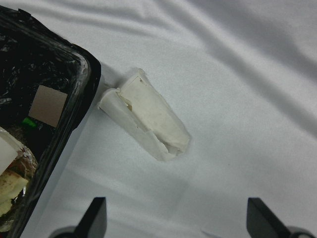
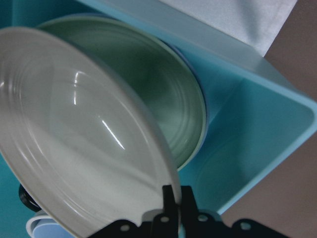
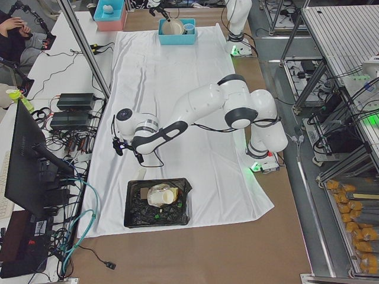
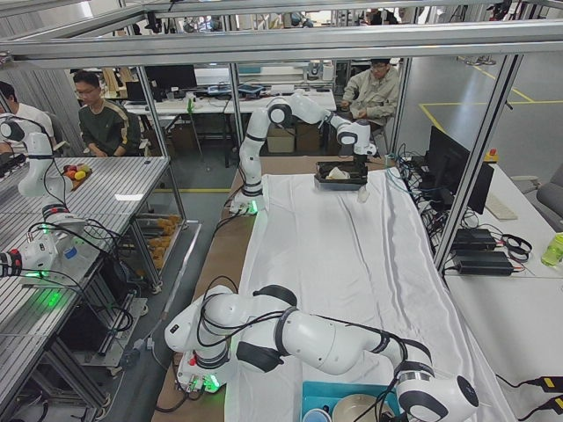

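My left gripper hangs open above the white cloth, over a crumpled, folded off-white paper piece point(image 1: 148, 111) lying just outside a black lined tray point(image 1: 81, 79). The tray holds a brown square point(image 1: 47, 104), a white item and food scraps. At the far end, my right gripper is shut on the rim of a white plate point(image 2: 79, 129), held tilted over a light blue bin point(image 2: 262, 134) that holds a green bowl point(image 2: 168, 94) and a blue cup point(image 2: 49, 228).
A monitor point(image 3: 29, 171), black boxes and cables crowd the side table. The middle of the white cloth point(image 3: 172, 71) is clear between tray and bin. Brown table edges border it.
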